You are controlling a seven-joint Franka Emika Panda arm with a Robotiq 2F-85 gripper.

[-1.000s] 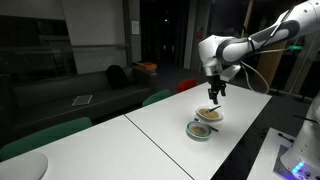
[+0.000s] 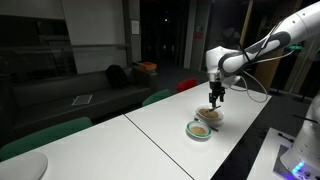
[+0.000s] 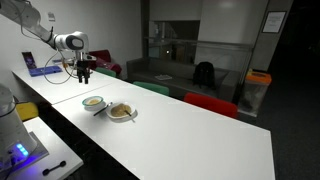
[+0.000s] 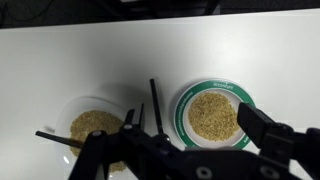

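Observation:
My gripper hangs above the white table, its two black fingers wide apart with nothing seen between them. In exterior view 1 the gripper (image 2: 214,98) is over the area of the bowls. A green-rimmed bowl (image 4: 178,115) of tan grains lies below, toward the right finger. On the left is a white bowl (image 4: 70,112), also with grains; a dark-handled utensil (image 4: 58,138) leans over its rim. Between the bowls lies a thin black utensil (image 4: 156,104). Exterior view 2 shows the green-rimmed bowl (image 3: 93,107) beside the white bowl (image 3: 133,115).
Much of the long white table (image 3: 190,135) is bare. Red chairs (image 3: 211,106) and green chairs (image 2: 45,138) stand along its sides, with a dark sofa (image 2: 75,90) behind. A round white item (image 2: 24,167) is at the table's far end from the arm.
The arm has come down somewhat, bringing the gripper lower over the bowls. Both bowls appear to stay in place.

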